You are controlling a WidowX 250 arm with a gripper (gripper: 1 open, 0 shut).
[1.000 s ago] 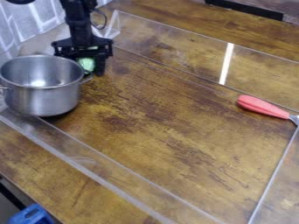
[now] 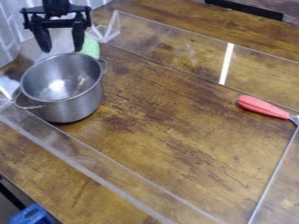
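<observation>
My black gripper (image 2: pixel 61 35) is at the top left, above the back rim of a steel pot (image 2: pixel 70 101), its two fingers apart and pointing down. A green object (image 2: pixel 91 48) stands behind the pot, just right of the gripper and partly hidden by the pot. I see nothing between the fingers.
A red-handled utensil (image 2: pixel 263 108) lies at the right. Clear plastic edging borders the wooden table (image 2: pixel 176 140), whose middle is bare. A blue object (image 2: pixel 33 215) sits at the lower left corner.
The gripper has risen and moved left, away from the green object. The pot appears shifted slightly to the right.
</observation>
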